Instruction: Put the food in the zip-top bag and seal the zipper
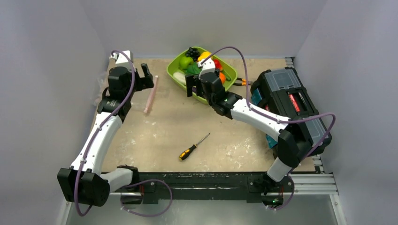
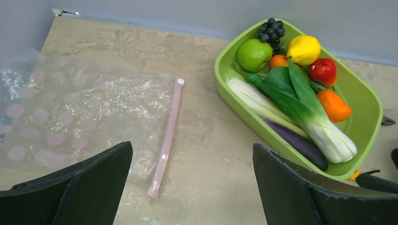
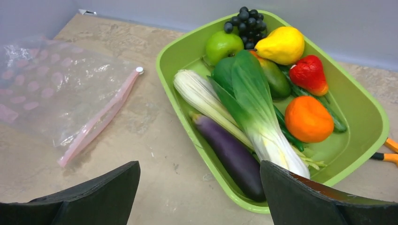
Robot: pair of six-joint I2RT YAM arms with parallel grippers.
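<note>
A clear zip top bag with pink dots lies flat on the left of the table. Along its right edge runs a pink zipper strip with a white slider at the far end. The green basket holds the food: an eggplant, a leafy white-stemmed vegetable, an orange, a yellow pear, a green apple and more. Above the bag, my left gripper is open and empty. My right gripper, also open and empty, hovers over the basket's near-left side.
A screwdriver lies on the front of the table. Orange-handled pliers rest right of the basket, beside a black toolbox. The middle of the table is bare apart from the screwdriver.
</note>
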